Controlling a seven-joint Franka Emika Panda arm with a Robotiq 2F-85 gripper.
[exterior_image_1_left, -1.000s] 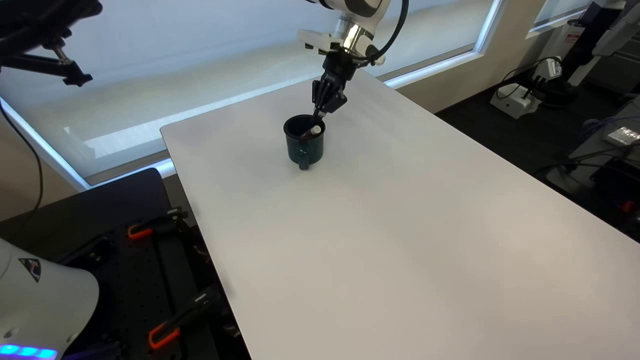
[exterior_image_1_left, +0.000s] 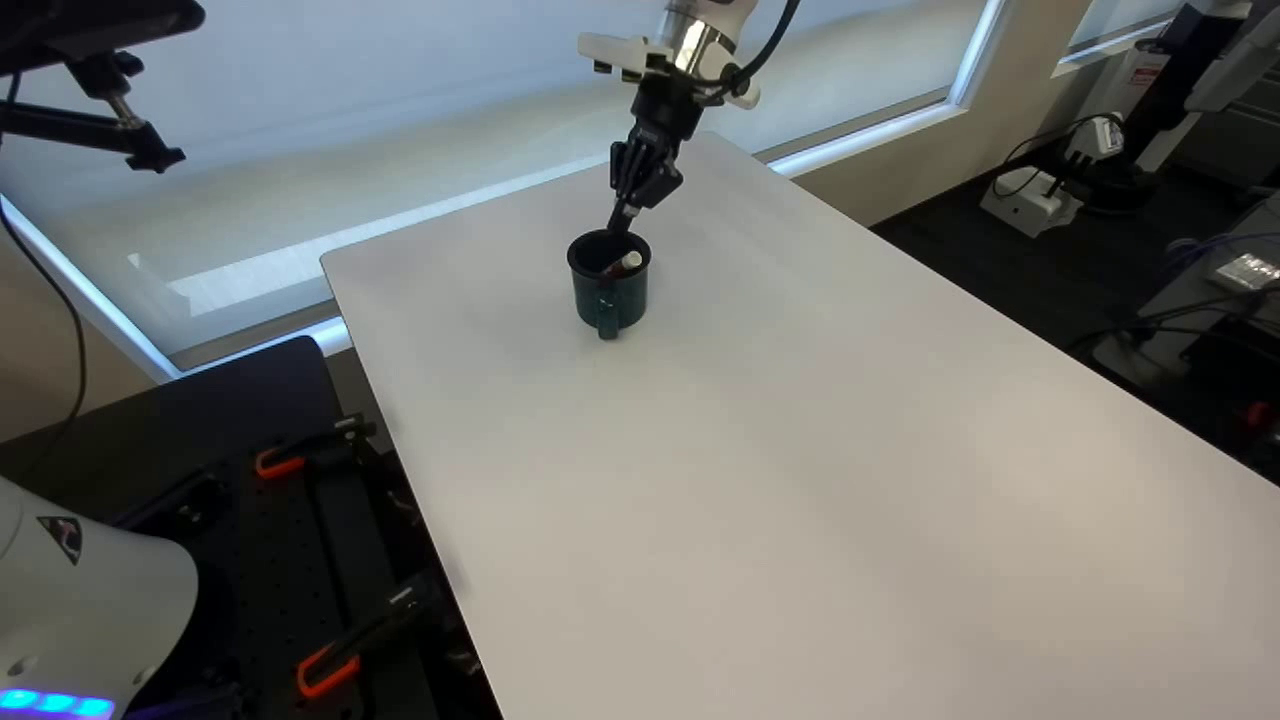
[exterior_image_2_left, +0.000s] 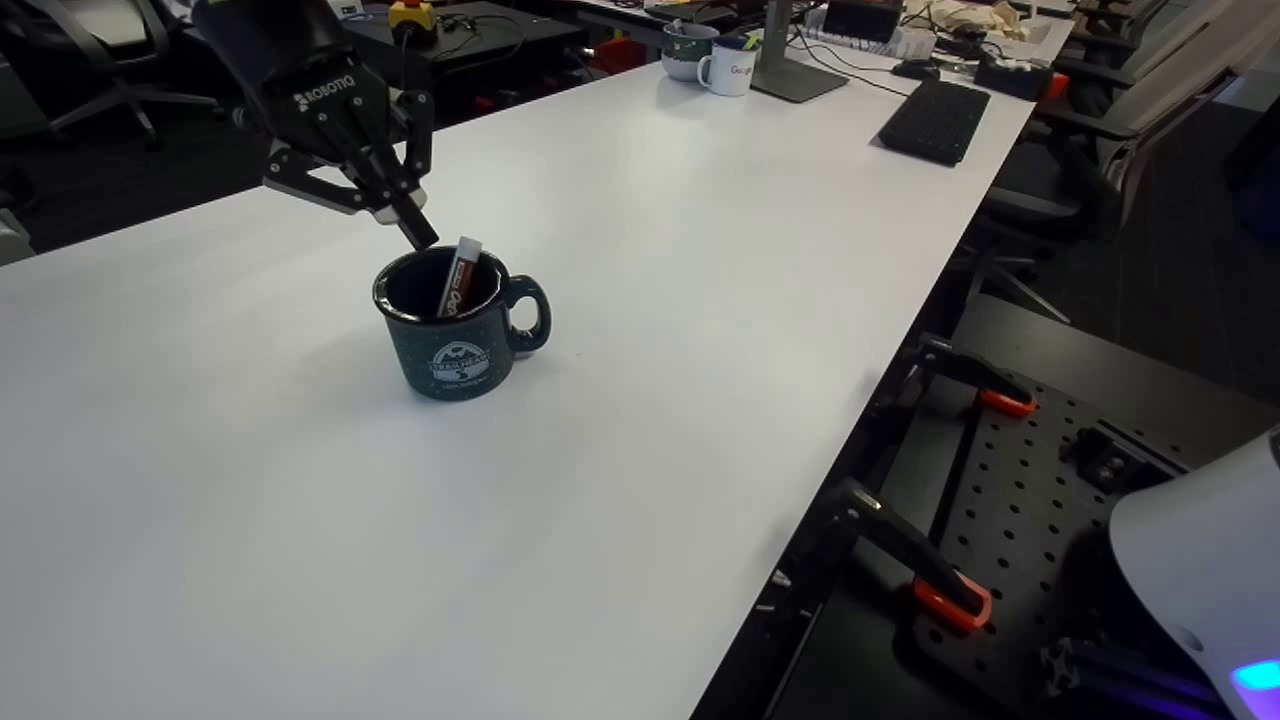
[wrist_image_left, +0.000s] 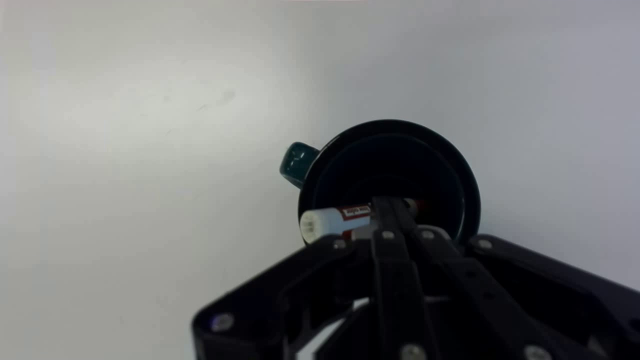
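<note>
A dark green mug (exterior_image_2_left: 446, 354) stands upright on the white table, its handle toward the right in exterior view 2. Inside it leans a marker (exterior_image_2_left: 457, 277) with a white end sticking above the rim; the wrist view shows this marker (wrist_image_left: 336, 221) lying across the mug's opening, partly covered by the fingers. My gripper is shut, its fingertips together over the mug's opening. In exterior view 2 the gripper (exterior_image_2_left: 419, 228) slants down to the back of the rim, and nothing shows between its fingers. Most of the mug's inside is dark.
The white table (exterior_image_1_left: 768, 480) is bare around the mug. At its far end in exterior view 2 stand a white mug (exterior_image_2_left: 728, 70), another dark mug (exterior_image_2_left: 687, 50), a monitor stand (exterior_image_2_left: 786, 72) and a keyboard (exterior_image_2_left: 936, 120).
In exterior view 1 my gripper has shifted slightly to the left and up, along the mug's back rim. The mug has stayed in place.
</note>
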